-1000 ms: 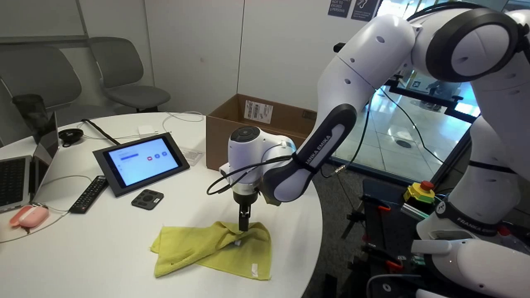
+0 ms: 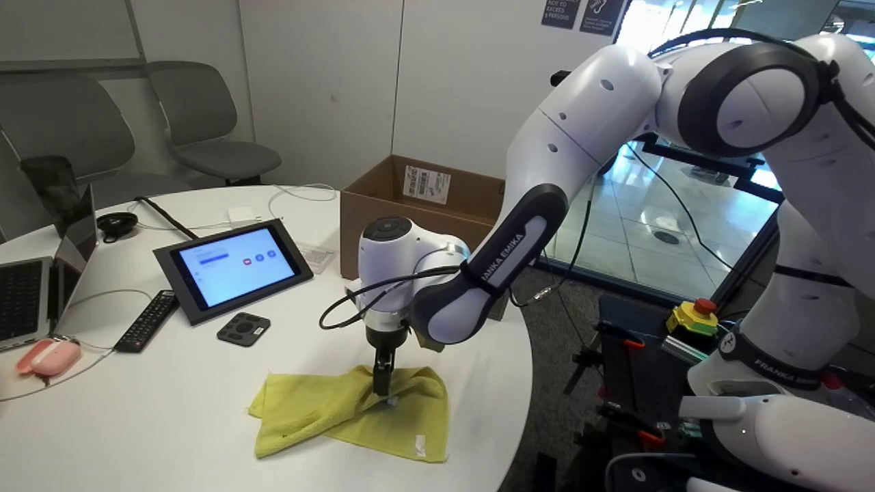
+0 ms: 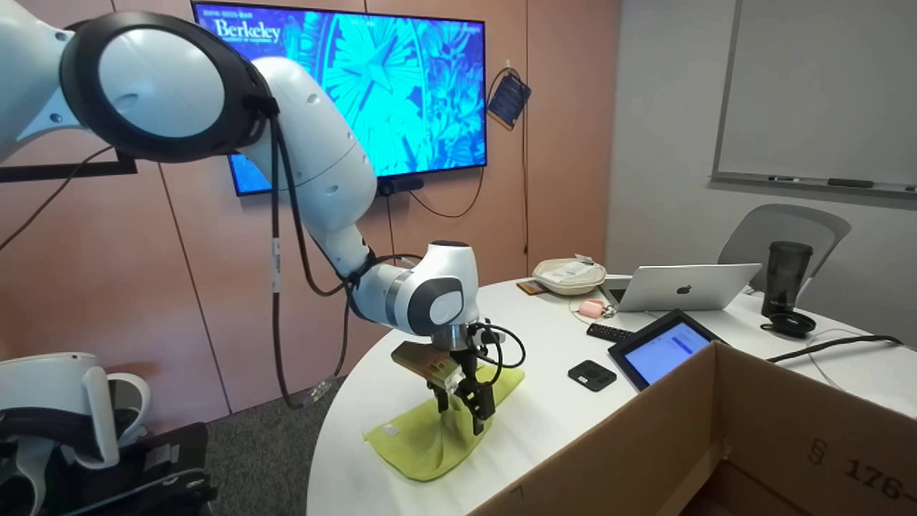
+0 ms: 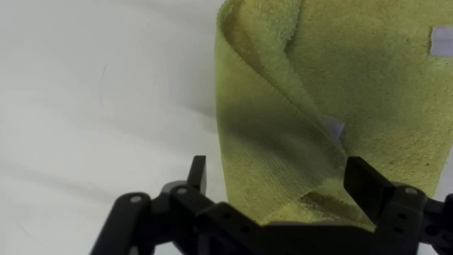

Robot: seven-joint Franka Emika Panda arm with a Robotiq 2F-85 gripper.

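A yellow-green cloth [image 2: 353, 410] lies partly folded and creased on the white table [image 2: 164, 418], near its rounded edge. My gripper [image 2: 382, 381] points down over the edge of the cloth, close to it. In the second exterior view, the two dark fingers [image 3: 478, 408] stand apart above the cloth [image 3: 427, 447]. The wrist view has my open gripper with one finger over bare table and the other over the cloth [image 4: 263, 140]. A raised fold runs between them; whether the fingertips touch it cannot be told.
Behind the arm stands an open cardboard box [image 2: 426, 201]. To the left lie a tablet [image 2: 238, 266], a small black device [image 2: 243, 329], a remote [image 2: 147, 321], a pink case [image 2: 49, 358] and a laptop [image 2: 33, 295]. The table's front left is clear.
The gripper has moved slightly left and lower, toward the middle of the cloth. The cloth looks unchanged.
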